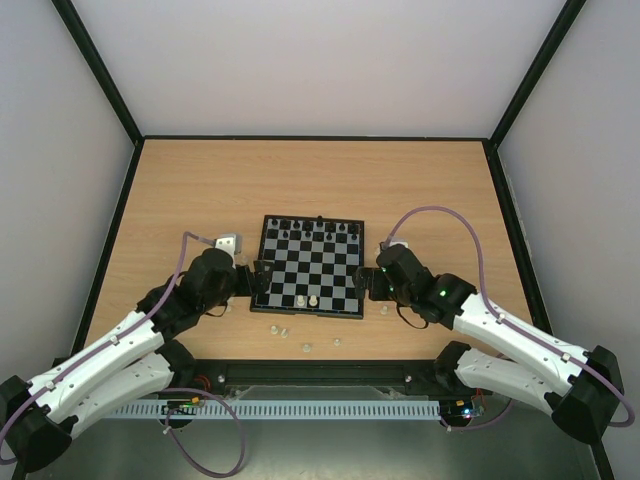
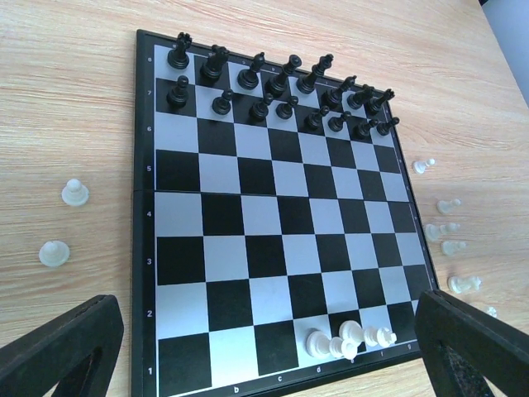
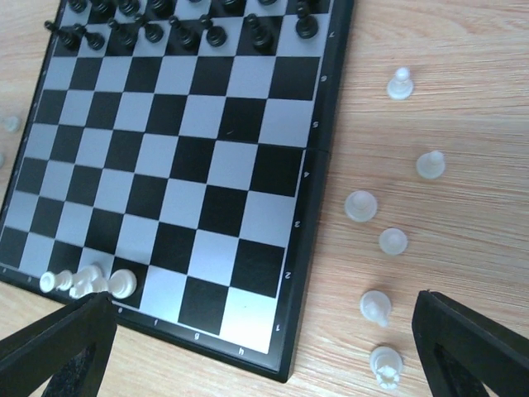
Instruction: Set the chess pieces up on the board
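Note:
The chessboard (image 1: pixel 310 260) lies mid-table, black pieces (image 2: pixel 316 73) lined up in two rows along one end. A group of white pieces (image 2: pixel 351 335) stands at the opposite edge. Loose white pieces are scattered on the wood beside the board, all standing upright. My left gripper (image 1: pixel 261 277) is over the board's left edge and my right gripper (image 1: pixel 361 283) over its right edge, both open, with no piece between their fingers.
Bare wood table (image 1: pixel 310 175) spreads behind the board and to both sides. Dark frame rails and walls border the table. Several small white pieces also lie in front of the board, near the table's front.

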